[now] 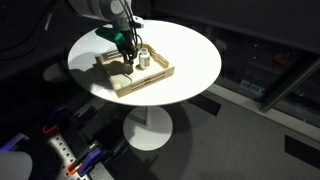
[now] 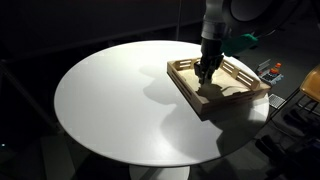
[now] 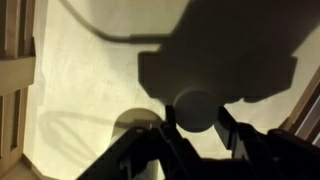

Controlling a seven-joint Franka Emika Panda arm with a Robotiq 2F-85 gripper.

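Over the wooden tray [image 1: 121, 91], my gripper [image 1: 128, 64] points down and is shut on a small round object. In the wrist view that round object [image 3: 195, 109] shows its greyish disc-like top between the two dark fingers; its lower part is hidden. A pale cylindrical jar [image 1: 145, 59] stands in the tray beside the gripper. The wrist view also shows the jar's pale round top [image 3: 136, 119] left of the fingers, partly covered by the gripper. In exterior view 2 the gripper [image 2: 204, 77] hangs inside the tray's near-left part.
Slatted walls [image 3: 14, 75] close in the tray; its floor beyond the fingers looks bare apart from the pale jar and shadows. The round white table [image 2: 120, 100] around the tray is clear across its wide open side.
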